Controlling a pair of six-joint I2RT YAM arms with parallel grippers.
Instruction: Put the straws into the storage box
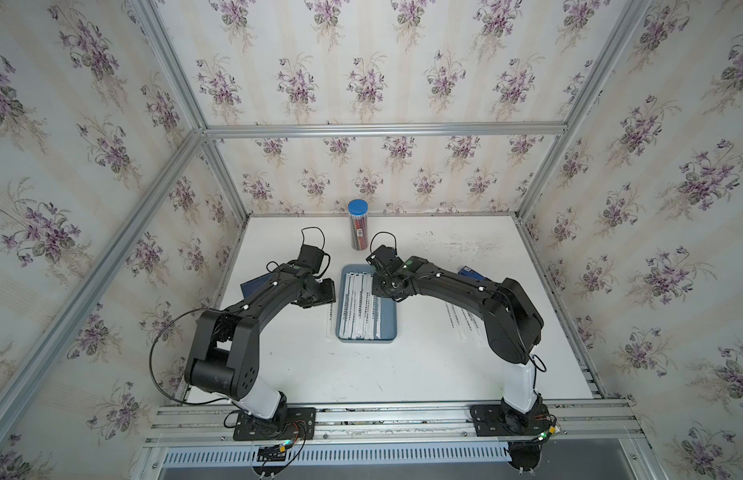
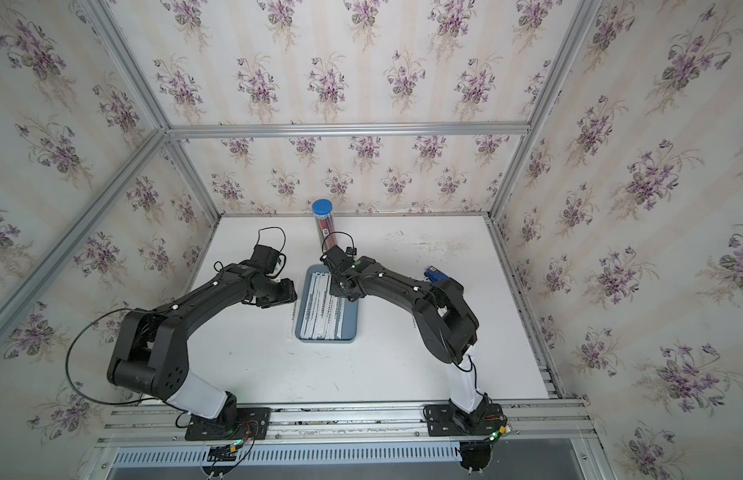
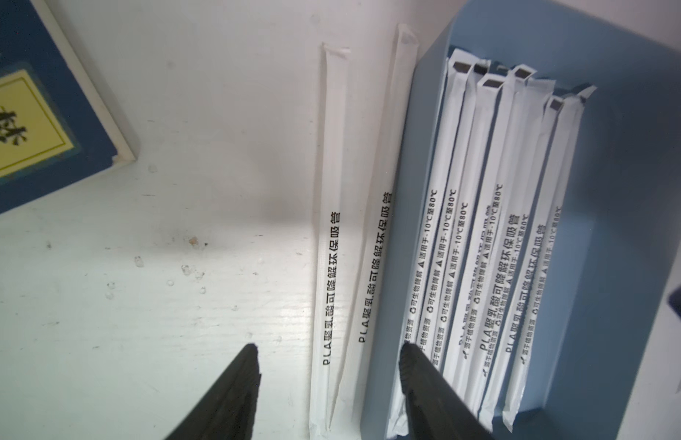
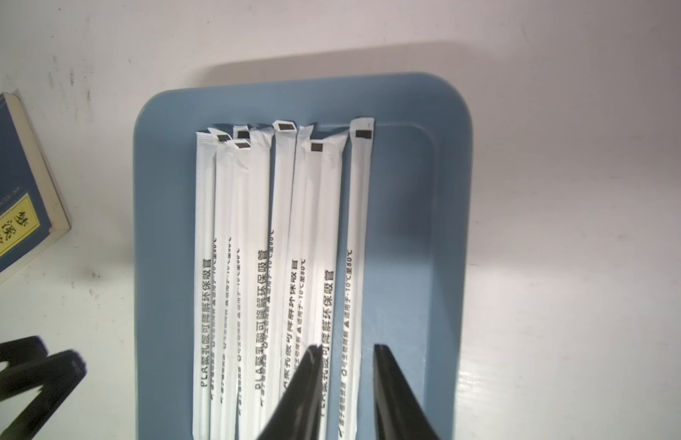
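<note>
A blue-grey storage box holds several white wrapped straws lying lengthwise, with bare floor along its right side. Two loose straws lie on the table just left of the box. My left gripper hovers over these, its fingers apart with nothing seen between them. My right gripper is over the straws inside the box, fingers apart, none visibly held. More straws lie on the table right of the box, partly behind the right arm in the top views.
A tube with blue lid stands behind the box. A dark blue book lies to the left. A small blue object lies at the right, partly hidden by the arm. The front of the table is clear.
</note>
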